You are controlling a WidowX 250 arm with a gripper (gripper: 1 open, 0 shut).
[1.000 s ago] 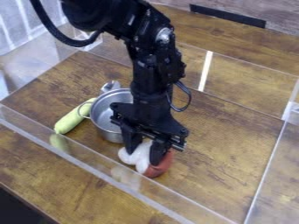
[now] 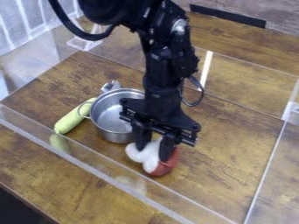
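Note:
My black gripper (image 2: 162, 133) is low over the wooden table, its fingers over a white and red object (image 2: 149, 158), perhaps a soft toy or a bowl with something white. Whether the fingers hold it is hidden by the gripper body. A silver pot (image 2: 110, 117) stands just to the left of the gripper, partly behind it. A pale green corn-like item (image 2: 73, 118) lies left of the pot.
Clear panels border the wooden table (image 2: 239, 153) at the front, right and back. Bare wood lies to the right of the gripper and in the lower left.
The gripper has shifted slightly since a second ago, with its lower part a little higher over the white and red object, which shows slightly more. The pot and green item stay put.

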